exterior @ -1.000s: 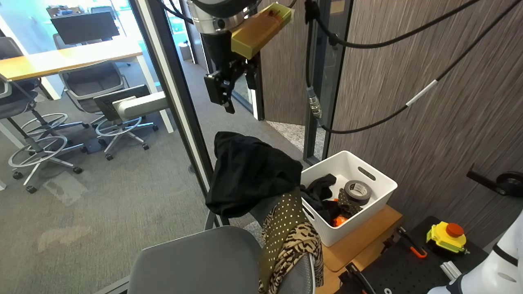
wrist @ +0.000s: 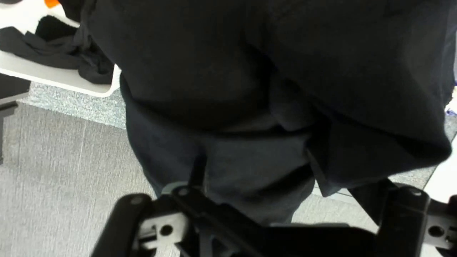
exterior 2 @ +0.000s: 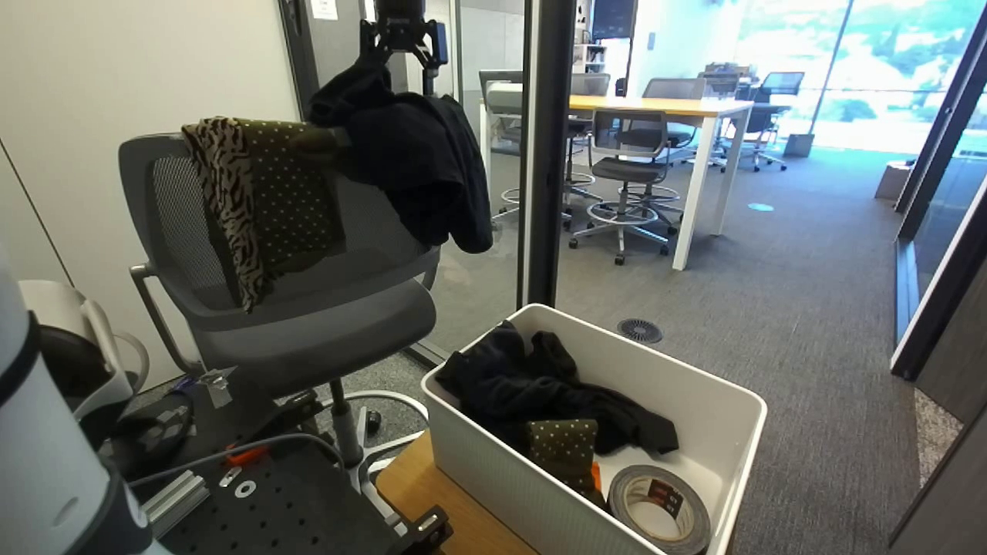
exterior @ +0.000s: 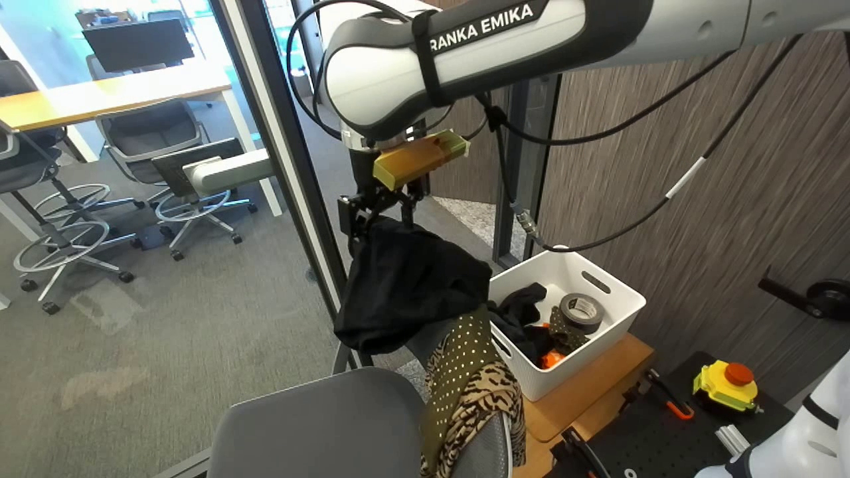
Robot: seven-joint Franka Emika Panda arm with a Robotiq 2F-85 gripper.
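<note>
Draped over one end of the backrest of the grey chair is a black cloth, also large in the wrist view, where the black cloth fills most of the picture. My gripper points down at the cloth's upper end. Its fingers stand open, one finger on each side of the cloth in exterior view 2, where the gripper is at the top. Whether the fingers touch the cloth cannot be told. A dotted and animal-print scarf hangs over the same backrest, beside the black cloth.
A white bin stands on a wooden surface, holding dark cloth and a tape roll. A glass partition with a dark post rises close to the chair. The yellow box with a red button sits near the robot base.
My gripper has come down from well above the black cloth to its upper end. The cloth, scarf and bin look unmoved.
</note>
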